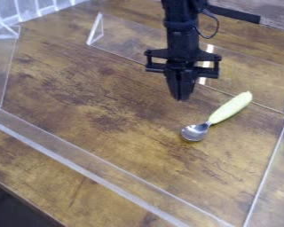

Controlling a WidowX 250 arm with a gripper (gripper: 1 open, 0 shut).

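Note:
A metal spoon [194, 132] with a pale green handle [231, 106] lies diagonally on the wooden table at the right, bowl toward the lower left. My black gripper [181, 89] hangs above the table, up and left of the spoon and apart from it. Its fingers point down; whether they are open or shut is hard to make out, and I see nothing held in them.
Clear plastic sheets or panels [97, 168] border the work area on the left, back and right. The middle and left of the wooden table [85, 97] are bare. A white strip stands behind the gripper.

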